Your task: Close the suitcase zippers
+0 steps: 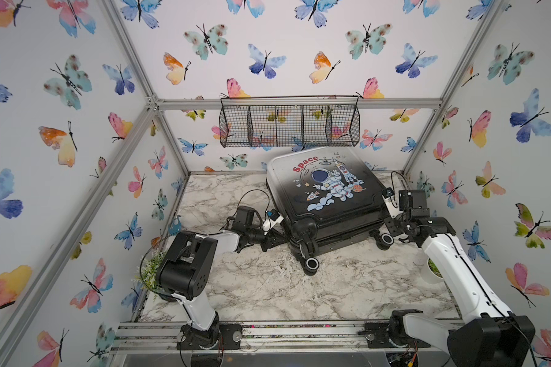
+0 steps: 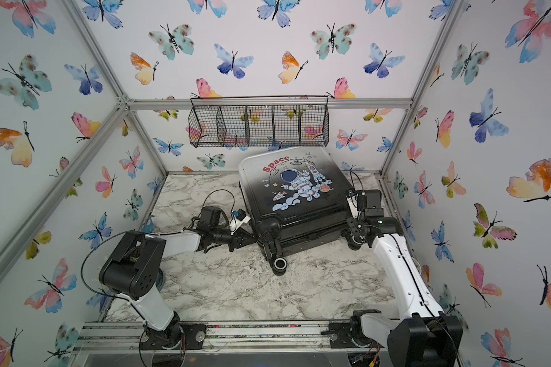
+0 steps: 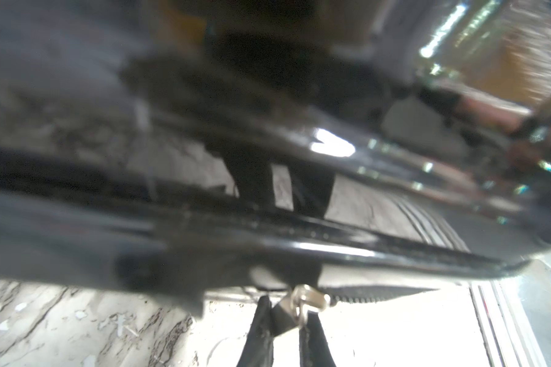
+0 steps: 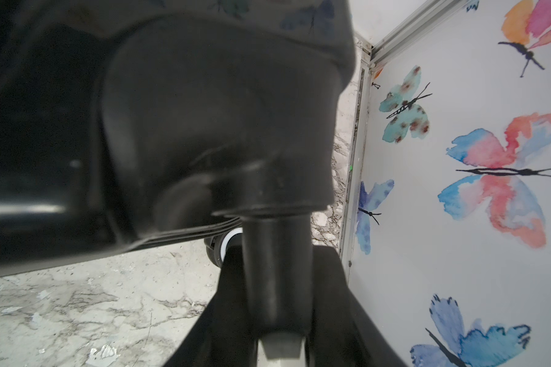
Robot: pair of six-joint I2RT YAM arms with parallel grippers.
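A glossy black suitcase (image 1: 324,202) (image 2: 294,202) with a Space astronaut print lies on the marble table, wheels toward me. My left gripper (image 1: 278,238) is at its near-left side, shut on a small metal zipper pull (image 3: 312,296) below the black seam; the zipper teeth show faintly beside it. My right gripper (image 1: 391,220) is at the near-right corner, shut on a black cylindrical wheel post (image 4: 275,269) under the wheel housing.
A wire basket (image 1: 287,125) hangs on the back wall. Plants stand at the left and right edges, partly behind the arms. The front middle of the table (image 1: 336,287) is clear.
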